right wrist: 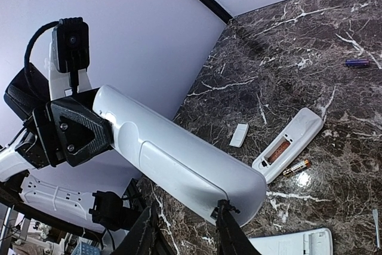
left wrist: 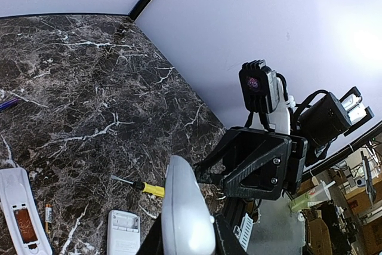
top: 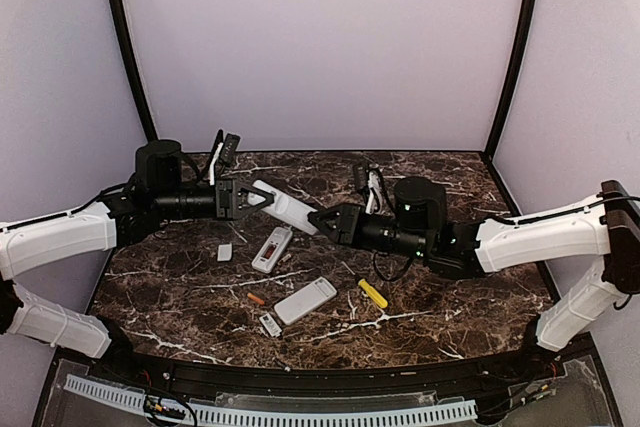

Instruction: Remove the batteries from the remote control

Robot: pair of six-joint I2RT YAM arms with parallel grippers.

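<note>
A white remote control [top: 287, 208] [right wrist: 179, 153] hangs in the air between the two arms, tilted down toward the right. My left gripper [top: 252, 200] is shut on its upper left end, and my right gripper [top: 322, 222] is shut on its lower right end. In the right wrist view its smooth casing faces the camera; whether batteries are inside cannot be seen. Below lie an open white remote [top: 271, 249] with a brown part in its compartment, and a loose battery [right wrist: 296, 168] beside it.
A small white cover [top: 224, 252], a white casing [top: 305, 300], an orange cell [top: 255, 298], a small pale piece [top: 270, 325] and a yellow screwdriver [top: 373, 294] lie on the marble table. A blue battery [right wrist: 357, 63] lies farther back.
</note>
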